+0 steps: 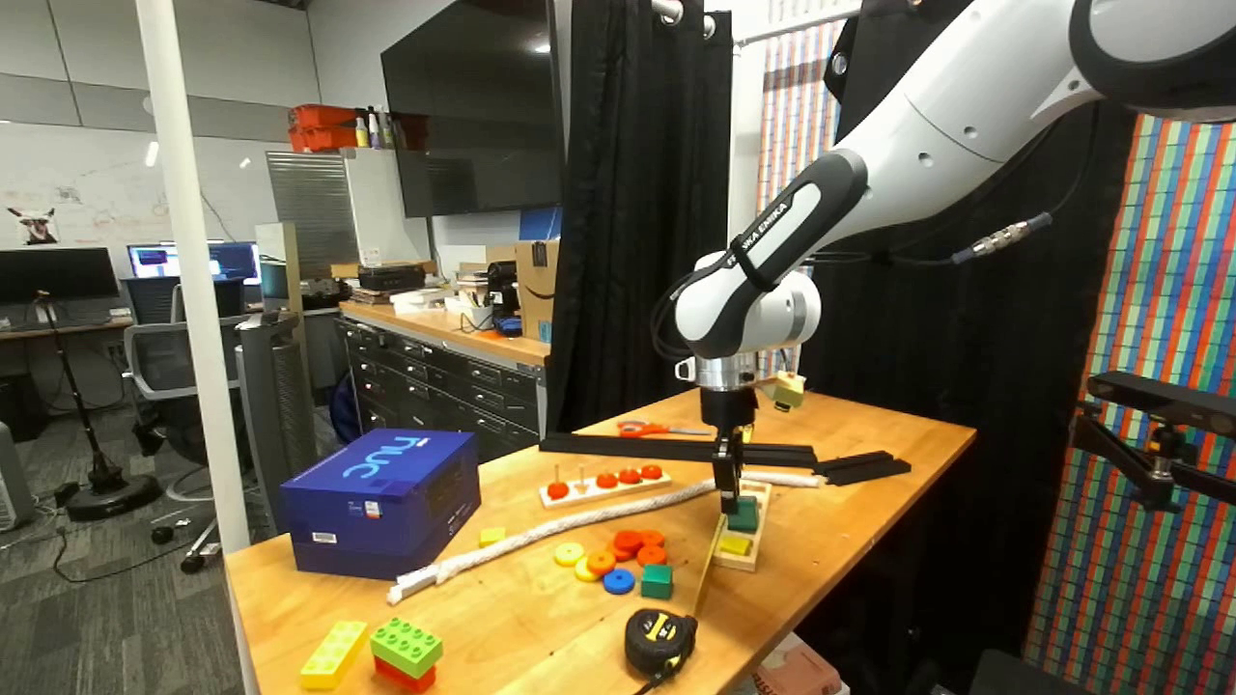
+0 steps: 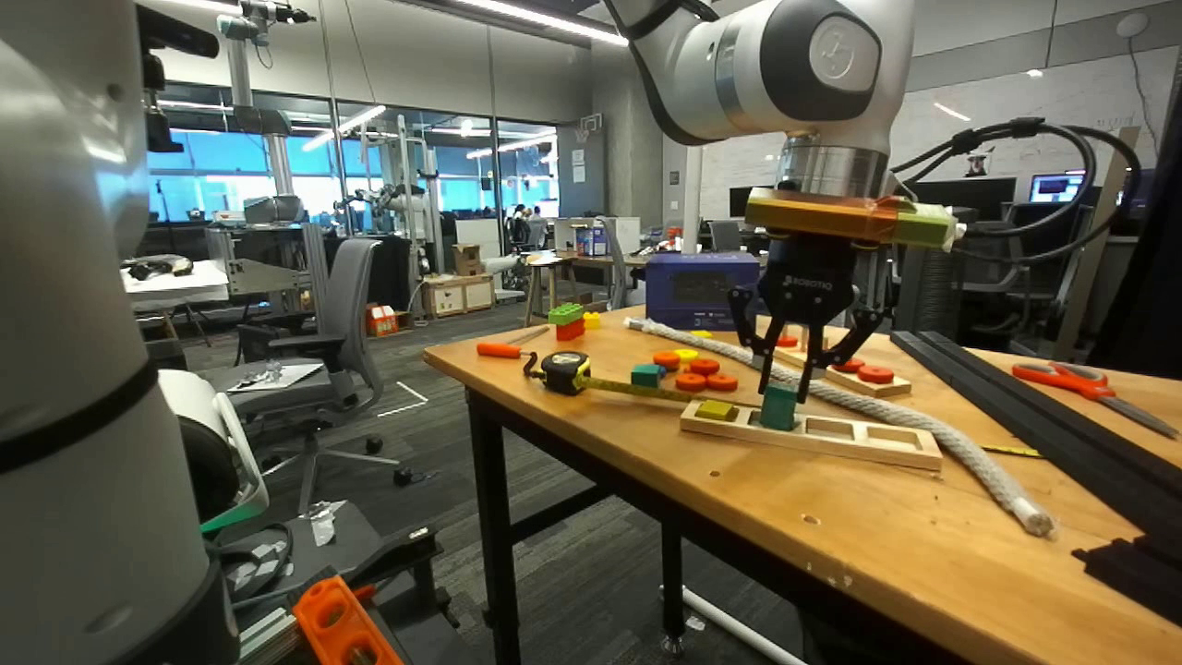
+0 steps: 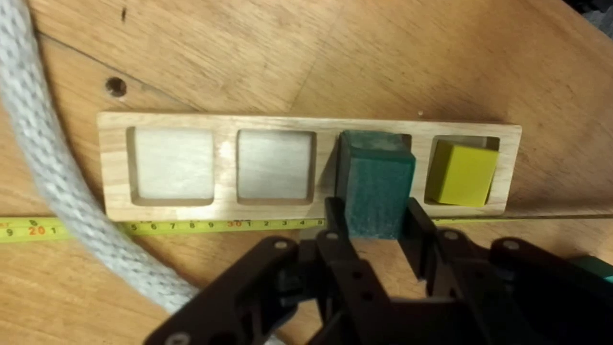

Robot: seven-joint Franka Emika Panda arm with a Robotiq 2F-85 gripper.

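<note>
In the wrist view my gripper is shut on a dark green block (image 3: 379, 187), one finger on each side. The block stands at the third compartment from the left of a pale wooden tray (image 3: 225, 166). It leans across that compartment's lower rim; whether its base is seated is hidden. A yellow block (image 3: 468, 174) sits slightly turned in the rightmost compartment, and the two left compartments are empty. From the second exterior view, the gripper (image 2: 783, 392) points down at the green block (image 2: 778, 406), which rises above the tray (image 2: 864, 441).
A measuring tape's strip (image 3: 172, 227) runs along the tray, partly under a white rope (image 3: 43, 129). Loose rings (image 1: 627, 542), another green block (image 1: 657, 581) and the tape case (image 1: 660, 641) lie nearby. Black bars (image 1: 684, 448) and a blue box (image 1: 382, 504) stand farther off.
</note>
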